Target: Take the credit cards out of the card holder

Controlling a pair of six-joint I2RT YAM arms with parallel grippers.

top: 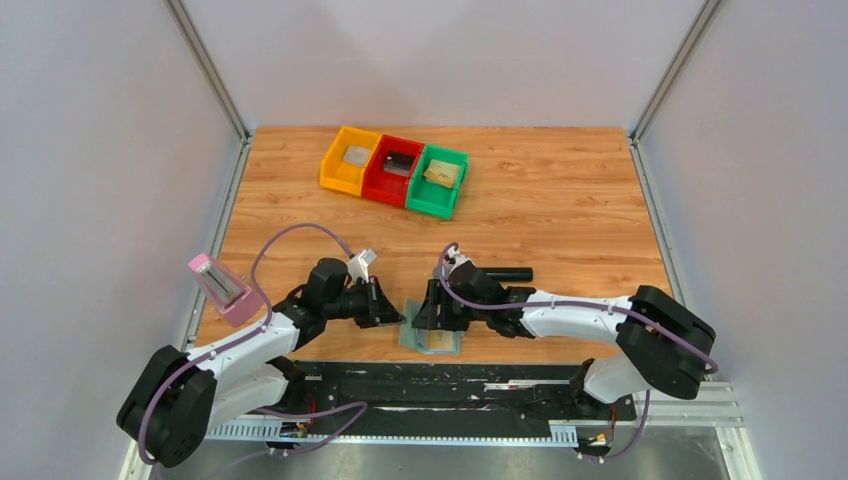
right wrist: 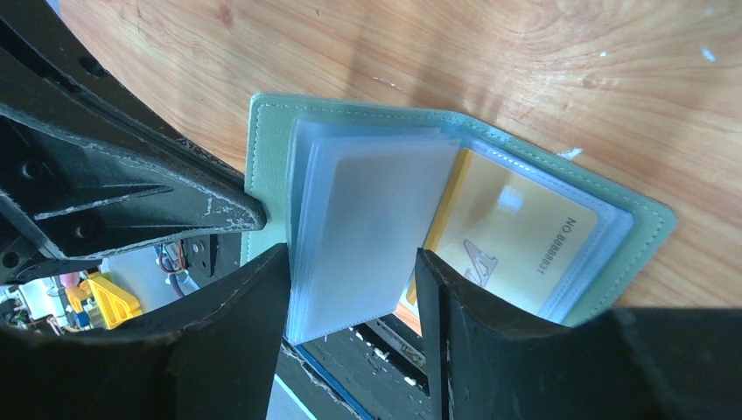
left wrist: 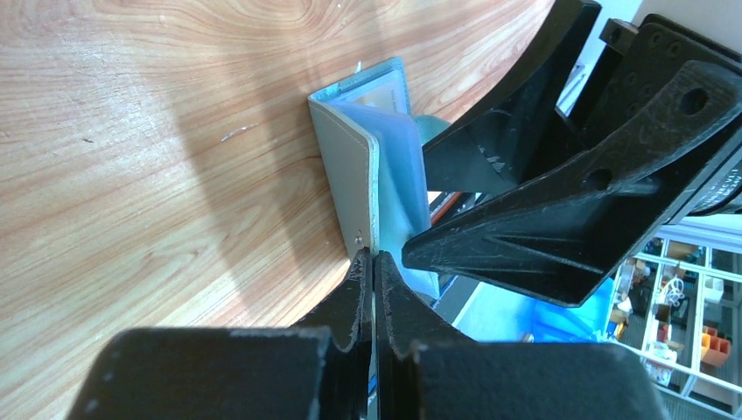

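In the top view, the teal card holder (top: pixel 410 338) lies opened out near the table's front edge, between both grippers. My left gripper is shut on the thin edge of its cover (left wrist: pixel 346 162), which stands raised. Over the holder, my right gripper stands part open. Clear plastic sleeves (right wrist: pixel 376 219) rise between its fingers, with a gap at the side. A gold credit card (right wrist: pixel 516 236) marked with a number rests in a sleeve on the holder's right side. Whether the raised sleeves contain cards cannot be made out.
Joined yellow (top: pixel 331 172), red (top: pixel 376 190) and green (top: pixel 432 203) trays at the back each hold something flat. A black bar (top: pixel 508 274) lies behind the right arm, and a pink object (top: pixel 224 288) is at far left. The back right is clear.
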